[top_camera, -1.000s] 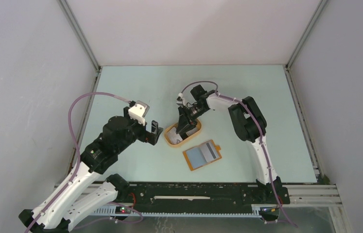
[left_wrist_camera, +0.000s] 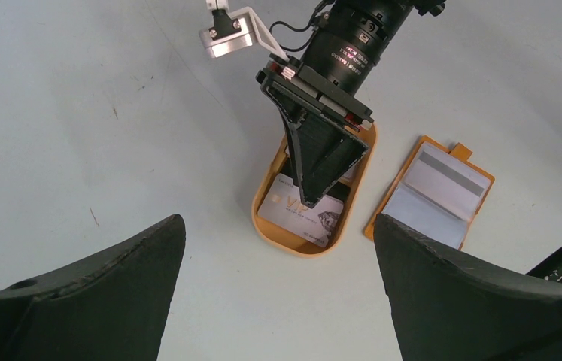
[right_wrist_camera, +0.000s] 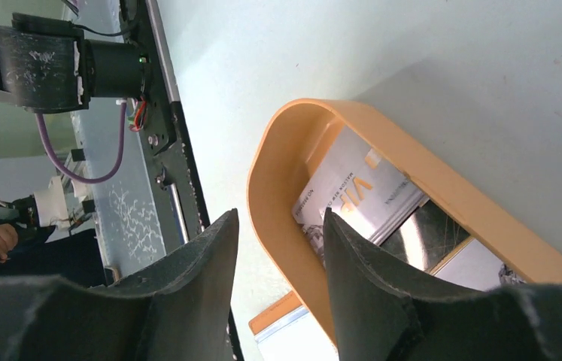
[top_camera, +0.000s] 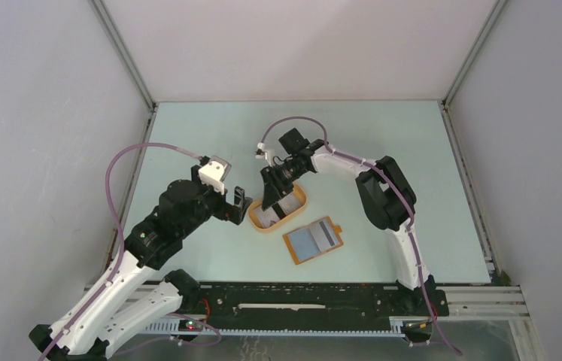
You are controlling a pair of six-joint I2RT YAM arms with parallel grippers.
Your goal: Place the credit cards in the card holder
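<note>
An orange oval tray (top_camera: 301,216) holds several cards; a white VIP card (right_wrist_camera: 356,184) lies at one end beside darker and white ones. The card holder (top_camera: 311,241), orange-rimmed with grey-blue compartments, lies below the tray in the top view. My right gripper (top_camera: 266,201) is over the tray, its fingertips close with a narrow gap in the right wrist view, at the tray wall, no card seen between them. My left gripper stands open, left of the tray in the top view, nothing between its fingers.
The pale table (top_camera: 413,135) is clear behind and to the right. The left arm (top_camera: 172,226) occupies the left front; a dark rail runs along the front edge.
My right gripper has shifted left along the tray and slightly toward the back in the top view, and the tray has moved slightly left. The left arm has stayed still.
</note>
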